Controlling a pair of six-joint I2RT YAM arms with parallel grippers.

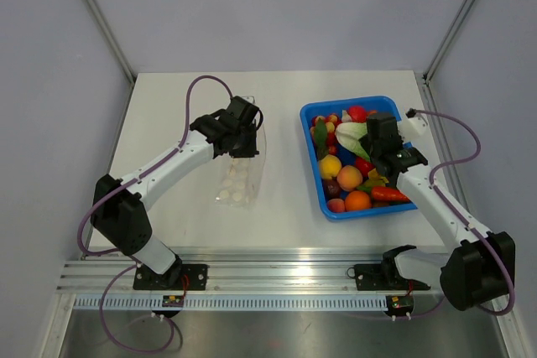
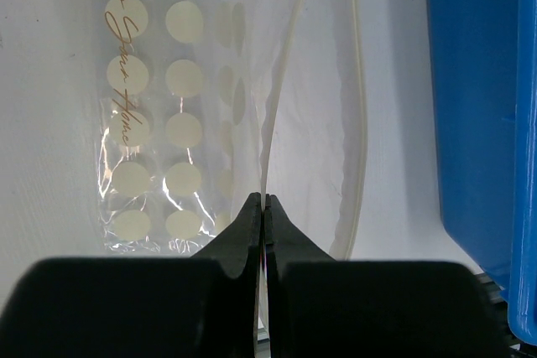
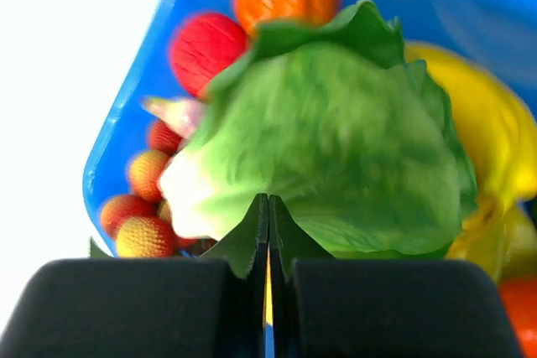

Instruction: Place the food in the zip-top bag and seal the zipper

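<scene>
The clear zip top bag (image 1: 239, 178) with pale dots lies flat on the left half of the table. My left gripper is shut on one pale edge of it; the other lip (image 2: 361, 123) curves away to the right, leaving a gap between the two. Over the blue bin, my right gripper is shut, and nothing shows between its fingers. Just beyond those fingertips lies a green leafy vegetable with a white stem end (image 3: 336, 140), resting on other food. The right arm hides part of the bin in the top view.
The blue bin (image 1: 315, 182) holds much toy food, among it an orange (image 1: 357, 199), a yellow fruit (image 1: 331, 167), a peach (image 1: 349, 177) and a red pepper (image 1: 390, 194). Bare table (image 1: 281, 190) separates bag and bin.
</scene>
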